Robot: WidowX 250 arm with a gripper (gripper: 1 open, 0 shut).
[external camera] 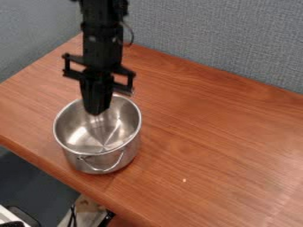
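A shiny steel pot (97, 152) with a wire handle stands on the wooden table (213, 151), toward its left edge. My black gripper (96, 105) points down from above into the back part of the pot's mouth, its fingertips at about rim height. The fingers look close together; whether anything is between them is hard to make out, and nothing shows held.
The table is clear to the right of the pot. A grey padded wall (225, 40) runs behind it. At the lower left the table ends over a dark floor with some cables.
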